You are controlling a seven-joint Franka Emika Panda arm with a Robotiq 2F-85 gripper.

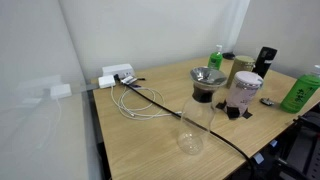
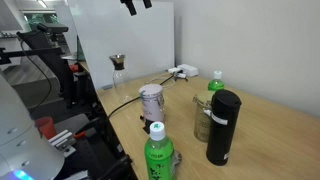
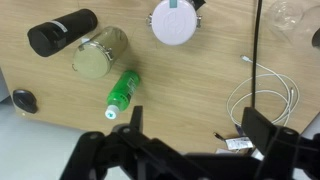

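High above the table, my gripper stands open, its fingers wide apart and only bare wood below the gap. Only its tips show, at the top edge of exterior view 2. Seen from above, a green bottle is left of the gripper, near a tan-lidded jar and a black cylinder. A pale lidded canister is at the top of the wrist view. A glass carafe with a dark collar stands toward the front in exterior view 1.
A second green bottle stands at the near side in exterior view 2. A white cable and a black cord cross the table by a white box. A small black object lies at the table's edge. Mid-table wood is clear.
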